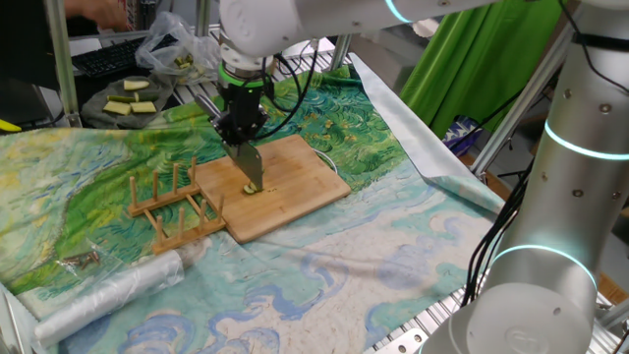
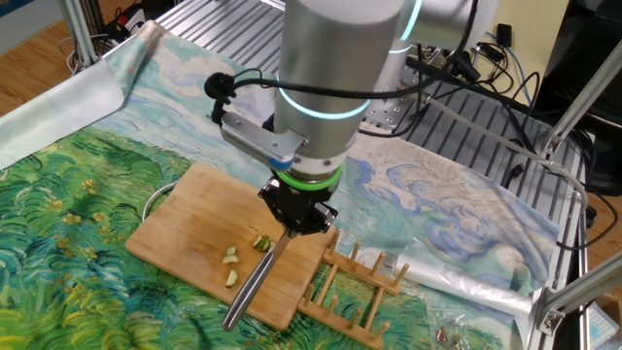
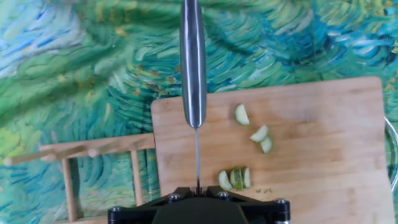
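Note:
My gripper (image 1: 239,140) is shut on a knife, whose broad blade (image 1: 252,169) points down over the wooden cutting board (image 1: 300,192). In the wrist view the silver knife handle (image 3: 194,68) extends away from the gripper, and the blade appears edge-on as a thin line. Right of that line lies a cluster of green slices (image 3: 235,178); a few loose pieces (image 3: 260,133) are spread farther off. From the second exterior view, the handle (image 2: 255,292) slants across the board, beside the slices (image 2: 262,243). Whether the blade's edge touches the board, I cannot tell.
A wooden peg rack (image 1: 177,216) stands against the board's left side. A plastic roll (image 1: 110,295) and a small bag (image 1: 81,261) lie near the front left. Larger cut pieces (image 1: 131,98) rest on a dark plastic bag behind. The cloth right of the board is clear.

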